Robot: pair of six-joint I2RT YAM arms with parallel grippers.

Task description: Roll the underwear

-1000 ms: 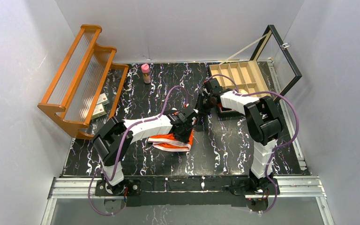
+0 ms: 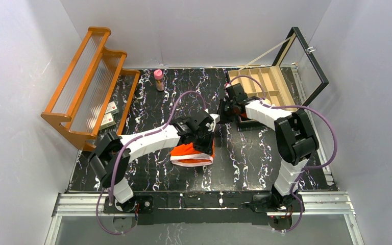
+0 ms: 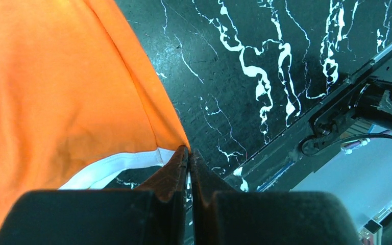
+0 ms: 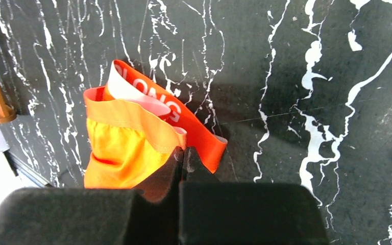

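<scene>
The orange underwear (image 2: 193, 158) with white trim lies on the dark marbled table, partly covered by my left arm in the top view. In the left wrist view, its leg corner (image 3: 150, 127) runs taut to the tips of my left gripper, which is shut on the edge there. My right gripper is shut on the waistband's edge at the far side; the orange band (image 4: 204, 138) with white lettering spreads beside its fingers. From above, the left gripper (image 2: 210, 153) is nearer the front and the right gripper (image 2: 219, 121) farther back.
An open compartment box (image 2: 263, 81) stands at the back right, under my right arm. A wooden rack (image 2: 89, 76) fills the left side. A pink-capped bottle (image 2: 158, 81) stands at the back. Bare table (image 2: 255, 163) shows at the front right.
The white-trimmed fold across it looks more lifted. My right gripper has moved slightly right.
</scene>
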